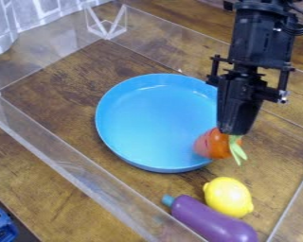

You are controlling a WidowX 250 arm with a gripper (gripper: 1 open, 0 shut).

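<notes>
My black gripper (235,121) hangs over the right rim of a blue plate (139,121). Just beneath its tips an orange carrot (215,146) with pale green leaves rests at the plate's right edge, partly hidden by the gripper. Whether the fingers touch the carrot cannot be told, and the fingers are not clearly visible.
A yellow lemon (227,196) and a purple eggplant (211,222) lie in front of the plate on the right. Clear plastic walls border the wooden surface (60,80), which is bare left of the plate. A blue object (0,225) sits at the lower left corner.
</notes>
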